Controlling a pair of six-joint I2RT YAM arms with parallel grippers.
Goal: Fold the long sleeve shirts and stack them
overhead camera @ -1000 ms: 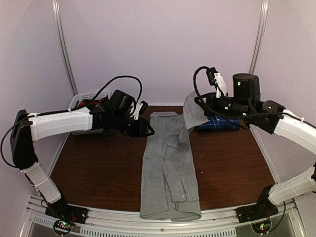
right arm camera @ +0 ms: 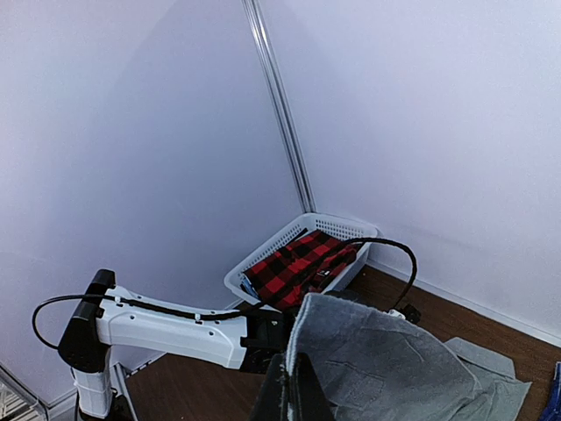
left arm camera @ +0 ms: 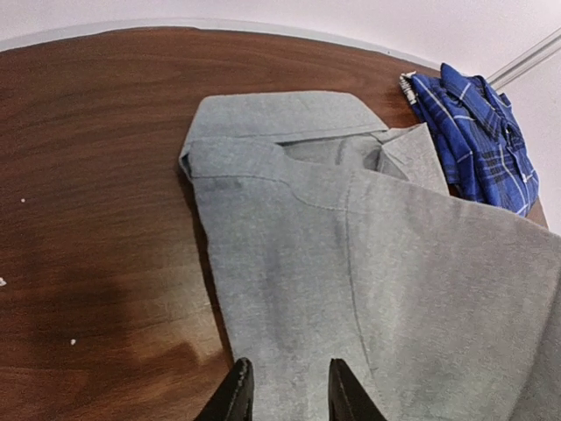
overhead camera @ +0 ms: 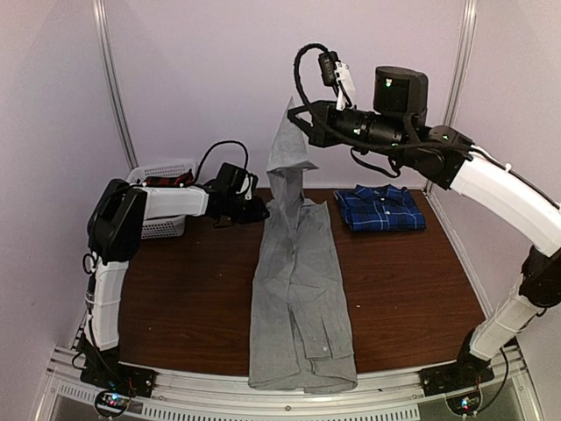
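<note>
A long grey shirt (overhead camera: 298,316) lies lengthwise down the middle of the table, its upper part lifted high by my right gripper (overhead camera: 296,114), which is shut on the cloth; in the right wrist view the fingers (right arm camera: 294,386) pinch its edge. My left gripper (overhead camera: 259,210) is low beside the shirt's far left edge; in the left wrist view its fingertips (left arm camera: 247,373) stand apart over the grey fabric (left arm camera: 272,263), with nothing seen held between them. A folded blue plaid shirt (overhead camera: 379,209) lies at the back right.
A white basket (overhead camera: 162,226) with red-and-black checked cloth (right arm camera: 294,259) stands at the back left, partly behind my left arm. The wooden table (overhead camera: 412,298) is bare on both sides of the grey shirt. Walls enclose the back and sides.
My right gripper has risen and moved left, lifting the grey cloth higher. My left gripper has moved well toward the back and down, its arm swinging inward.
</note>
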